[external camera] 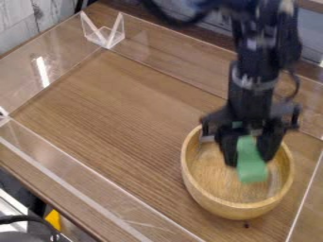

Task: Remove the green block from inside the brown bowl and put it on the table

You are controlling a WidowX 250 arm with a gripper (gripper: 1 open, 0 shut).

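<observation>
The brown bowl [206, 185] sits at the lower right of the table. Over it hangs my gripper [250, 151], blurred, with its fingers shut around the green block [252, 170]. The block's upper end is hidden between the fingers, while its lower part shows against the bowl's inside. From this single angle I cannot tell how far the block is above the bowl's floor.
Wide bare wooden table [108, 113] lies to the left of the bowl. A clear triangular holder [104, 30] stands at the far left corner. Close on the bowl's right runs the table's edge.
</observation>
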